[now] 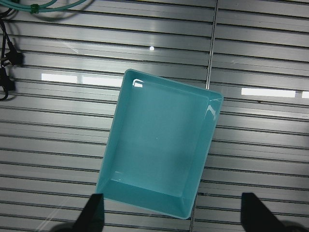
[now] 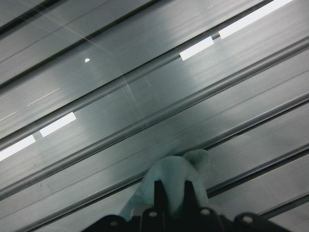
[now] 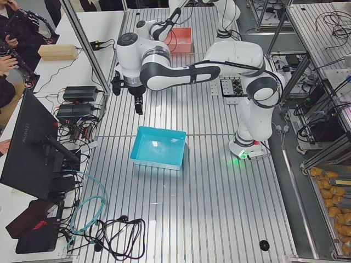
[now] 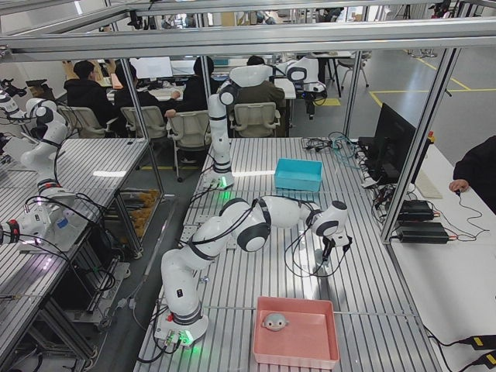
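Note:
My left gripper is open and empty above a cyan bin [image 1: 154,140], which is empty on the slatted table; in the camera left view that gripper [image 3: 138,107] hangs just behind the bin. My right gripper is shut on a pale soft toy [image 2: 169,171], whose shape is mostly out of frame. In the camera right view this arm's gripper [image 4: 328,263] is over the table, behind a pink bin [image 4: 294,353] holding a small grey round toy [image 4: 275,322].
Loose cables [image 3: 123,241] lie along the table's edge beside a monitor [image 3: 30,142]. A frame post [image 4: 411,201] stands at the side in the camera right view. The slatted surface around the cyan bin is mostly clear.

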